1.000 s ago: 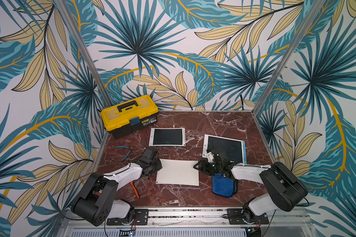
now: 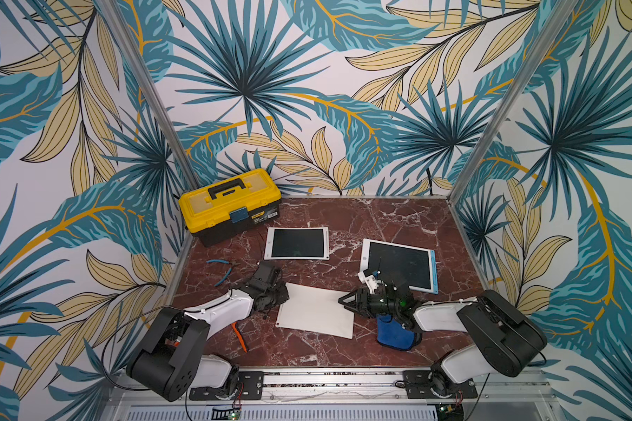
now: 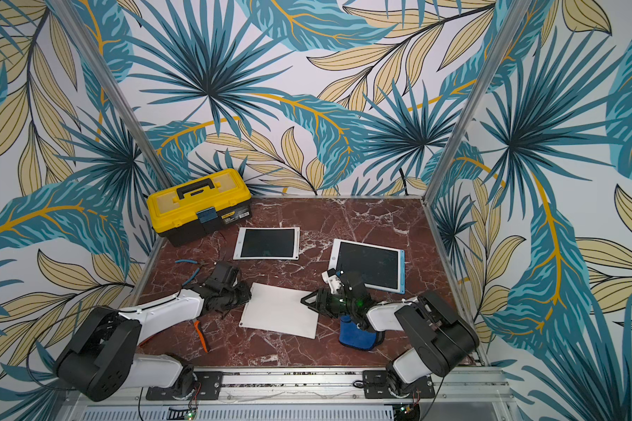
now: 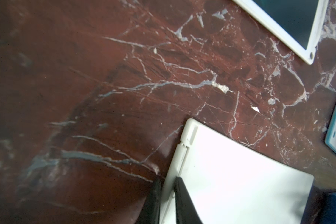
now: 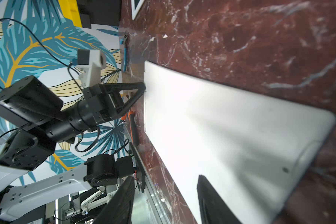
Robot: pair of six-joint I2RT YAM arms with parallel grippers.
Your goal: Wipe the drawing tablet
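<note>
A white drawing tablet lies in the middle of the table with its plain side up. In the left wrist view, my left gripper is shut on the tablet's short side edge, where a slim white stylus sits. Across from it, my right gripper is close to the tablet's right edge. Its fingers stand apart in the right wrist view, with the white tablet seen beyond and nothing clearly held between them. Whether a finger touches the edge I cannot tell.
Behind lie a small dark-screened tablet and a blue-edged one. A blue pouch is partly under the right arm. The yellow toolbox stands back left; blue-handled pliers and an orange-handled tool lie left.
My right gripper's fingers are wider apart than one second ago.
</note>
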